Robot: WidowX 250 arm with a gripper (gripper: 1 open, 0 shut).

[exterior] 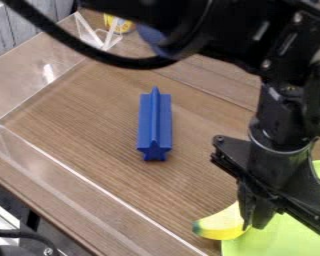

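My gripper (pixel 256 200) hangs at the lower right, its black fingers over a yellow banana (pixel 219 226) that lies at the edge of a bright green plate (pixel 278 242). The fingers hide part of the banana, and whether they hold it cannot be told. A blue grooved block (pixel 155 127) lies on the wooden surface to the upper left of the banana.
The wooden tray floor (pixel 89 125) is open left of the block, bounded by clear walls along the left and front. A yellow can and a blue object at the top are partly hidden by the arm and cable.
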